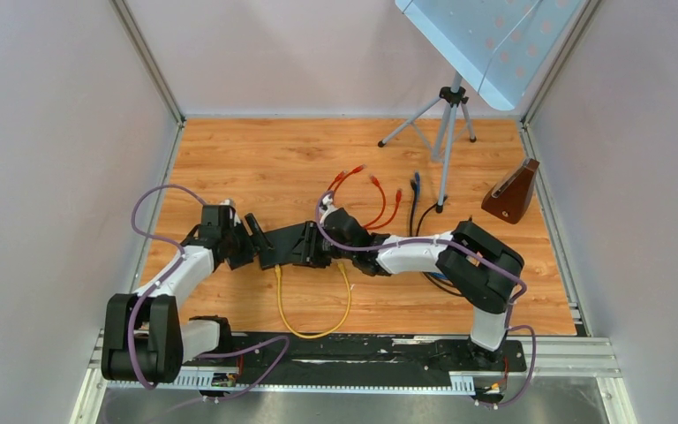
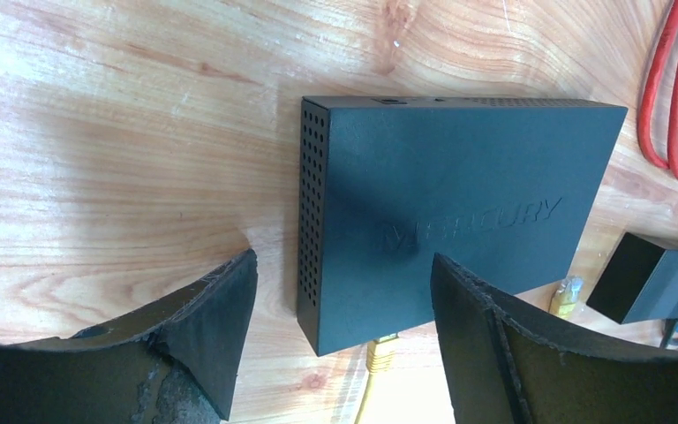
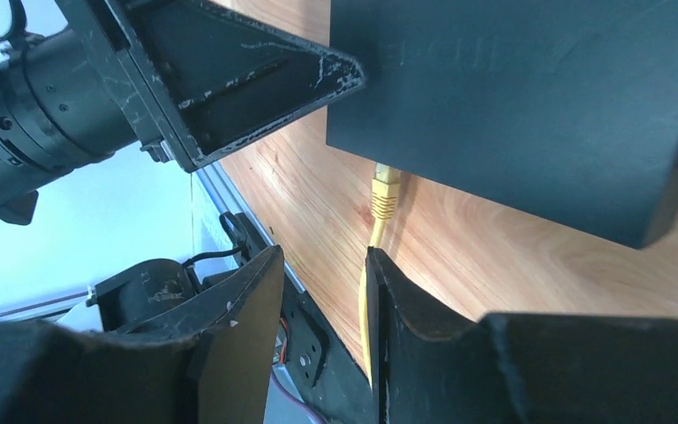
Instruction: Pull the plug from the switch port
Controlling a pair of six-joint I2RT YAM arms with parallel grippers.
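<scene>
The black switch (image 1: 282, 243) lies on the wooden table, with a yellow cable (image 1: 344, 305) whose plug (image 3: 386, 190) sits in its port along the near side. My left gripper is at the switch's left end, part open, the switch beneath and between its fingers in its wrist view. My right gripper hangs open above the switch's right part, its fingertips either side of the line of the yellow cable in its wrist view, apart from the plug. The cable's loose end (image 2: 565, 296) lies beside the switch.
Red cables (image 1: 380, 199) lie behind, black and blue cables and a second black box (image 2: 644, 278) to the right. A tripod stand (image 1: 450, 124) and a brown wooden object (image 1: 512, 190) stand at back right.
</scene>
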